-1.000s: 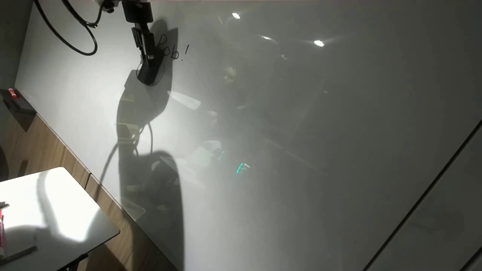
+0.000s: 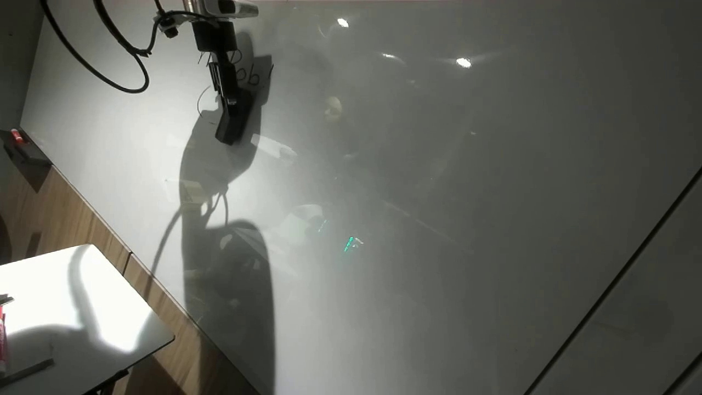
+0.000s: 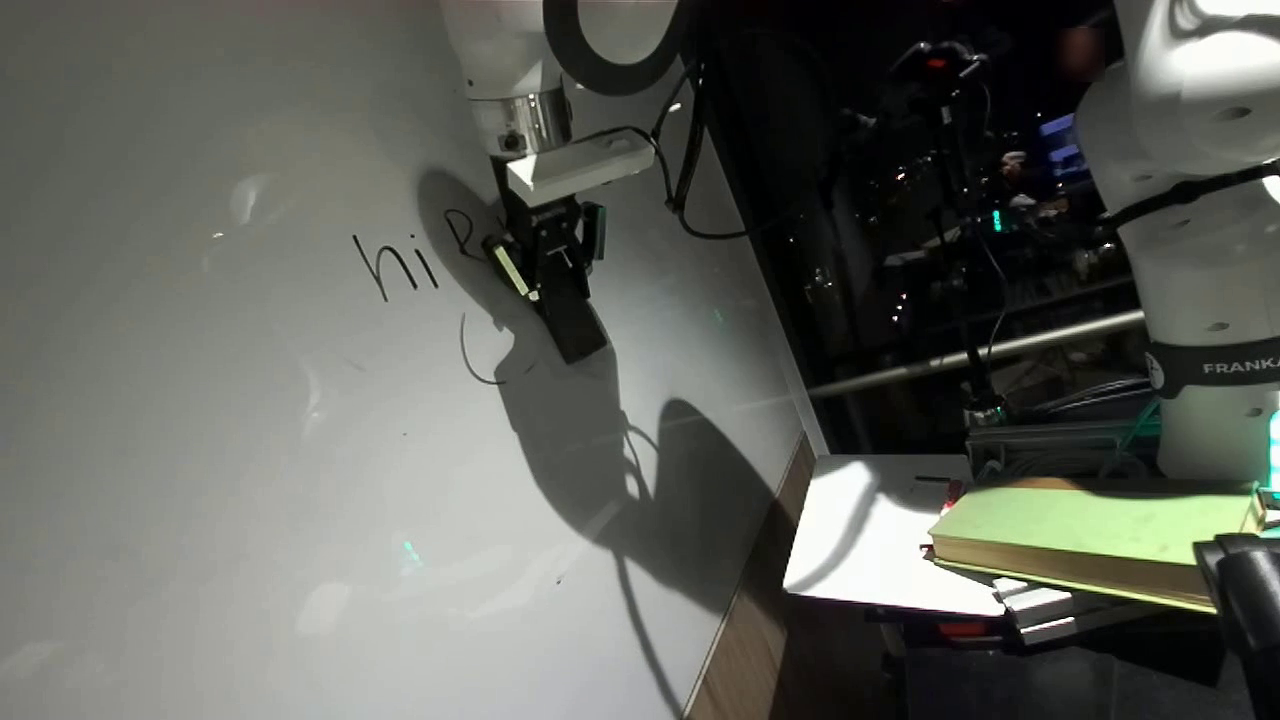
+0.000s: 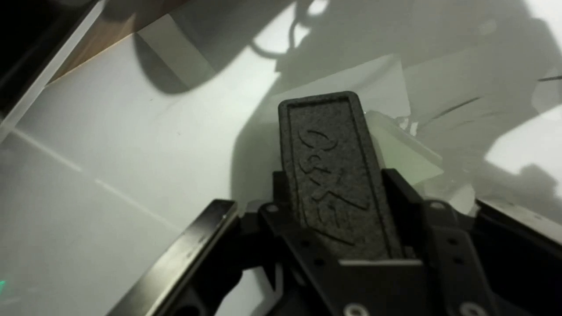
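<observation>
A dark, oblong board eraser (image 4: 337, 168) with raised lettering is clamped between the fingers of my gripper, one finger on each long side. Black writing marks the whiteboard (image 2: 428, 283). In exterior view 2 the word "hi" (image 3: 396, 266) is clear of the arm, while letters beside it are partly covered by the gripper. A thin curved line (image 3: 468, 354), part of a round outline, shows left of the eraser (image 3: 573, 330). The eraser (image 2: 231, 125) is at or very near the board; actual contact cannot be told.
A small white table (image 2: 72, 309) stands by the board's lower edge, with a red marker on it. In exterior view 2 a green book (image 3: 1098, 528) lies at the right. Cables (image 2: 98, 75) hang from the arm. Much of the board is bare.
The gripper and eraser have moved down and slightly right across the board in exterior view 1. The round outline was nearly whole around the eraser; now only its left part shows.
</observation>
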